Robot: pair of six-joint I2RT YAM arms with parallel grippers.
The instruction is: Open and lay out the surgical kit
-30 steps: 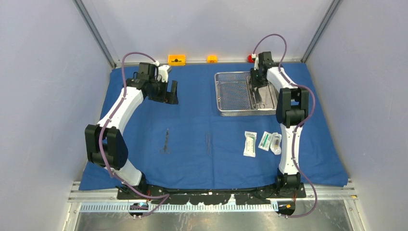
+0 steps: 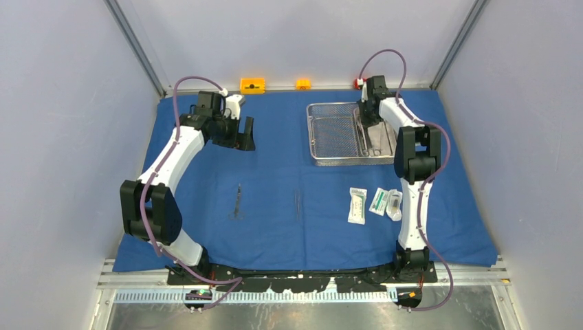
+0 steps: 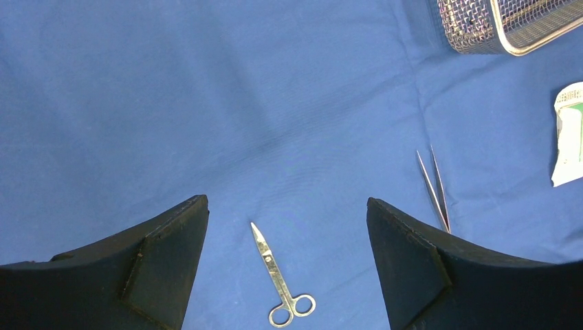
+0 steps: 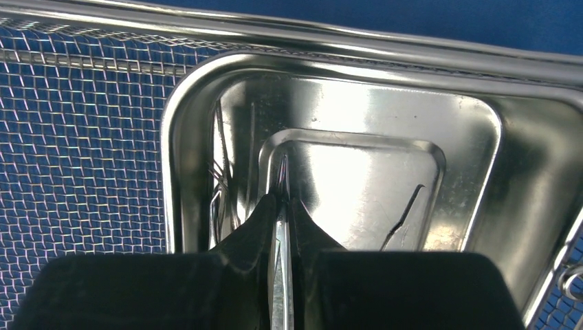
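The mesh basket [image 2: 333, 162] sits at the back right, with a steel tray [image 4: 357, 103] in its right part holding several slender instruments. My right gripper is down in that tray, shut on a long thin metal instrument [image 4: 282, 302]. My left gripper hangs open over the cloth at the left, nothing between its fingers. Below it lie scissors [image 3: 271, 268] and tweezers [image 3: 441, 192] on the blue cloth.
Several sealed packets [image 2: 357, 205] lie at the front right. The blue cloth [image 2: 271, 137] is clear left of the basket and around the scissors and tweezers. Walls bound the work area.
My right gripper has moved slightly left within the tray since a second ago. The left arm is nearly still.
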